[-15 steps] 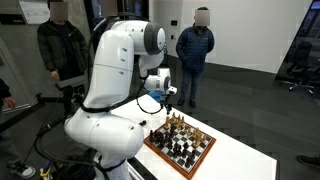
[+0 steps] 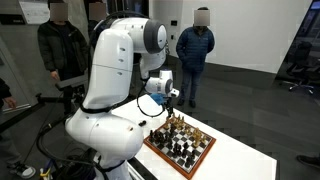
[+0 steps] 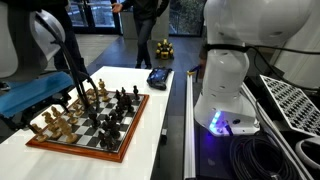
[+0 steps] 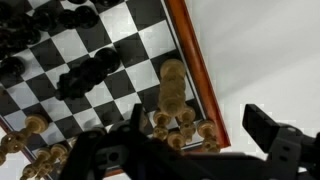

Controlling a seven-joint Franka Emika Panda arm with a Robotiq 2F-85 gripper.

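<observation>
A chessboard (image 4: 95, 94) with a reddish-brown rim carries light brown and black pieces. In the wrist view, a tall light brown piece (image 4: 172, 85) stands near the rim, ahead of the gap between my fingers. Several shorter light brown pieces (image 4: 185, 122) cluster closer to the gripper. My gripper is open above the board's edge, its two fingers wide apart and holding nothing. A tall black piece (image 4: 88, 74) stands farther left on the squares. From the first exterior view, the gripper's height over the pieces is hard to judge.
Black pieces (image 3: 115, 118) crowd one side of the board. White tabletop (image 2: 238, 160) is bare to the right of it. A dark device (image 3: 159, 77) lies at the table's far edge. People (image 2: 195, 45) stand behind the table.
In the first exterior view, the gripper end has shifted slightly to the right and down toward the board. The pieces look unmoved.
</observation>
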